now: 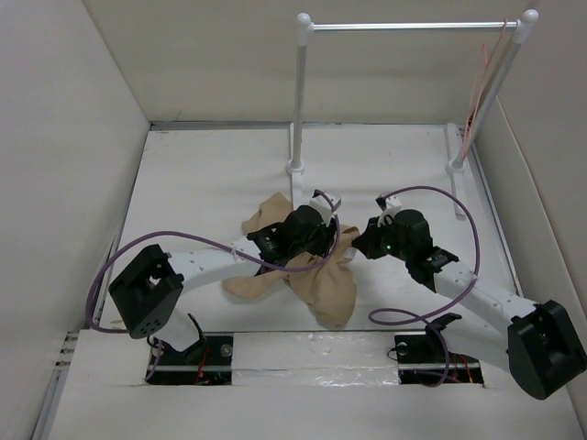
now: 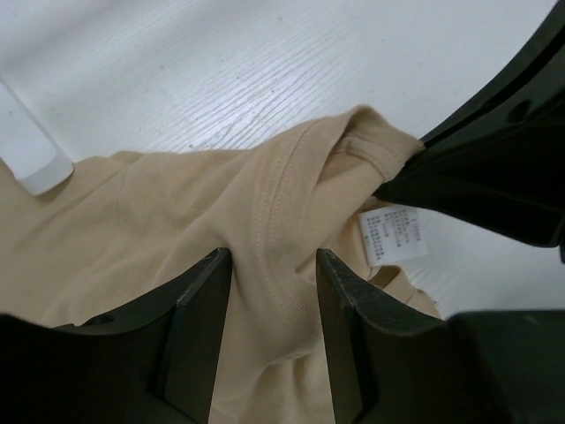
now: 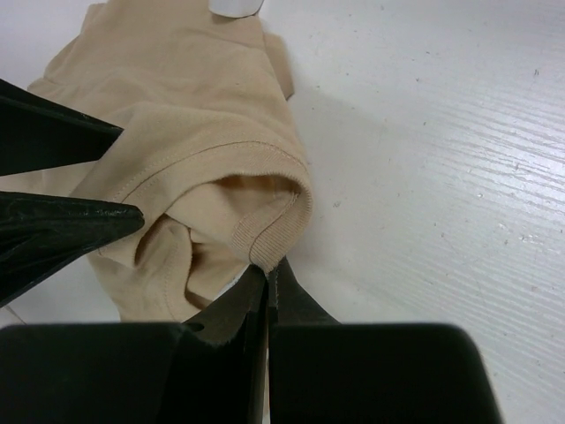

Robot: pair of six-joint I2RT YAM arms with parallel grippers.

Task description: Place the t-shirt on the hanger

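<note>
The beige t shirt [image 1: 321, 289] lies crumpled on the white floor under my left arm. My left gripper is open above a fold of it, fingertips apart. My right gripper is shut on a hemmed edge of the shirt [image 3: 177, 88], pinched at the fingertips. In the left wrist view that edge is lifted beside the right gripper's dark fingers, with a white label [image 2: 393, 234] below. The top view shows both grippers close together, the left partly hidden by its wrist. No hanger is clearly visible.
A white rack with a top bar [image 1: 413, 26] stands at the back, pink strands hanging at its right post. A white rack foot [image 2: 26, 141] borders the shirt. Bare floor [image 1: 183, 174] is free at back left; walls enclose both sides.
</note>
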